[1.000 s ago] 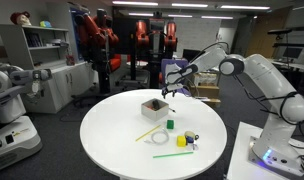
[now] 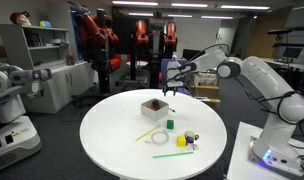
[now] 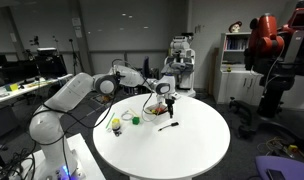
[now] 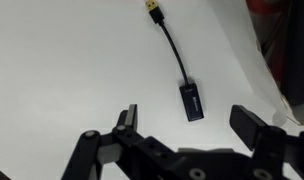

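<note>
A small black USB adapter (image 4: pixel 191 101) lies flat on the white table, its short cable running up to a gold-tipped plug (image 4: pixel 154 11) in the wrist view. The same adapter shows as a dark strip (image 3: pixel 168 126) in exterior view 2. My gripper is open above the table, with its fingertips apart on either side of the adapter's lower end and nothing held between them. Exterior view 1 has the gripper (image 2: pixel 170 91) over the far side of the table, beyond the box.
An open-topped box (image 2: pixel 154 109) with dark contents stands close by; a pale edge rises at the wrist view's right. Nearer lie a green block (image 2: pixel 170 125), a yellow block (image 2: pixel 180 142), a small yellow-and-blue item (image 2: pixel 190 136), a white ring (image 2: pixel 160 136) and a green stick (image 2: pixel 173 155). The table's left side is clear.
The objects on the table have not moved.
</note>
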